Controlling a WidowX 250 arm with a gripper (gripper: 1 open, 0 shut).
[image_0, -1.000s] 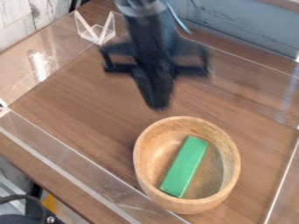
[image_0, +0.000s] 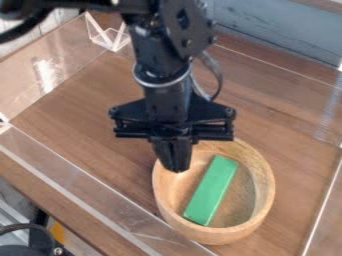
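Note:
A light wooden bowl (image_0: 246, 219) stands on the wooden table at the lower right, holding a green rectangular block (image_0: 211, 191). My black gripper (image_0: 174, 158) hangs over the bowl's upper left rim, its fingertips pointing down, left of and above the block. Whether the fingers are apart cannot be made out from this angle; nothing is seen held by them.
The wooden table (image_0: 80, 115) is mostly clear to the left and behind. A clear plastic piece (image_0: 110, 32) stands at the back left. A transparent edge strip runs along the front left, with cables beyond it at the lower left.
My gripper has come down and toward the left from above, now sharp at the bowl's rim. The bowl and green block have not moved.

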